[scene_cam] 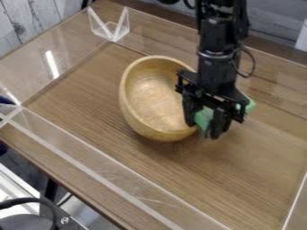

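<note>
A black robot arm reaches down from the top to my gripper [210, 117], which is shut on a green object [206, 117], partly hidden behind the fingers. A yellow wooden bowl [150, 94] rests on the table just left of the gripper, its right side next to or behind the fingers; whether they touch it, I cannot tell.
The wooden table [120, 180] has free room at the left and front. A small clear plastic container [109, 25] sits at the back left. A dark metal part with a cable [24, 220] is at the lower left corner, off the table.
</note>
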